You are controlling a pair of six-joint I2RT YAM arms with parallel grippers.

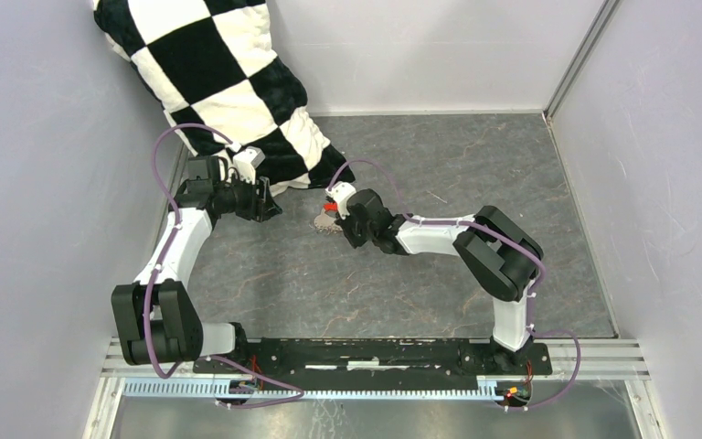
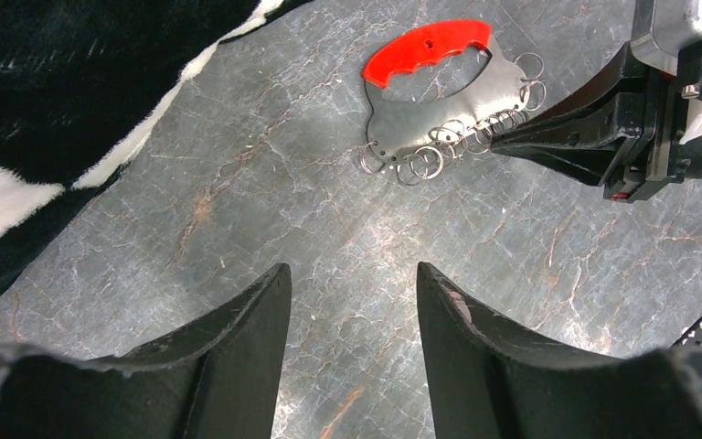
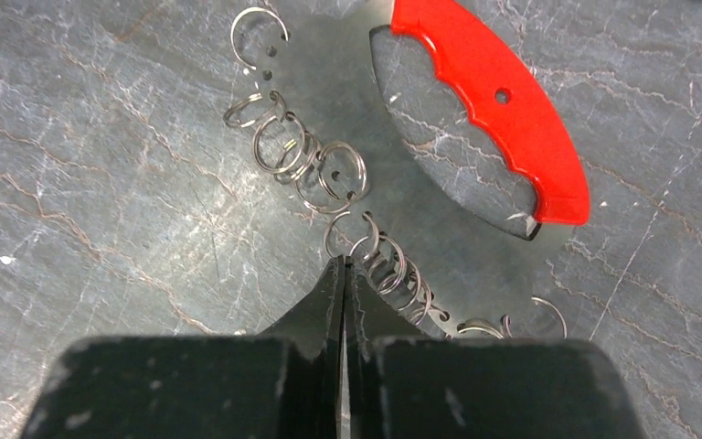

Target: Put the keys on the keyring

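Observation:
A curved metal plate [image 3: 420, 197] with a red handle [image 3: 503, 101] lies flat on the floor, several thin rings [image 3: 334, 176] hooked through holes along its edge. Shut, my right gripper has its tips right at the rings near the middle of that edge; nothing clear shows between them. The left wrist view has the same plate [image 2: 420, 119] near the top, with the right gripper reaching in from the right. My left gripper stands open and empty, apart from the plate. I cannot make out any keys.
A black-and-white checkered cloth [image 1: 238, 87] hangs at the back left and spreads onto the floor behind the left gripper. Walls close in both sides. Grey floor [image 1: 475, 165] is clear to the right and in front.

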